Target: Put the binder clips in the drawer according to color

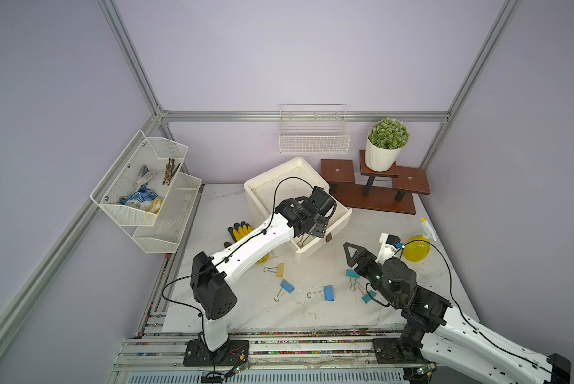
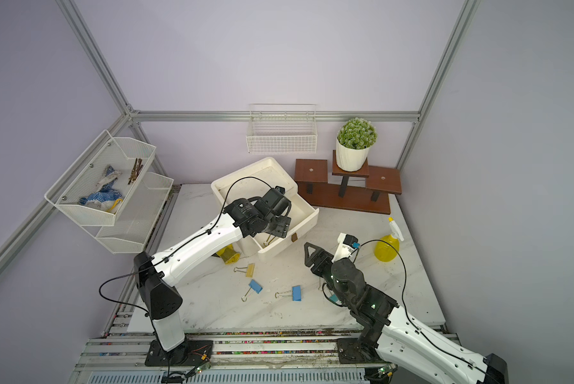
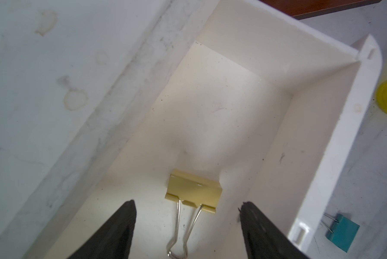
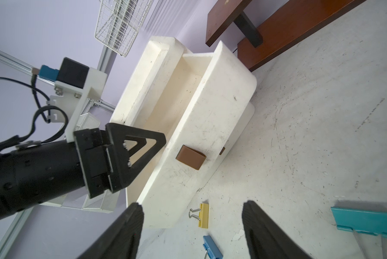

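A yellow binder clip (image 3: 194,188) lies on the floor of the pulled-out white drawer (image 3: 227,116), between and below the parted fingers of my open left gripper. On the table, a second yellow clip (image 1: 279,270) lies in front of the drawer. Two blue clips, one left (image 1: 287,286) and one further right (image 1: 328,293), rest nearer the front edge. Beside my right gripper are two teal clips, an upper one (image 1: 352,273) and a lower one (image 1: 368,297). My right gripper is open and empty, facing the drawer front and its brown handle (image 4: 190,157).
Black-and-yellow gloves (image 1: 239,231) lie left of the drawer unit. A yellow spray bottle (image 1: 416,248) stands at the right, and a brown wooden shelf (image 1: 376,197) with a potted plant (image 1: 389,135) is behind. Bare table separates the clips.
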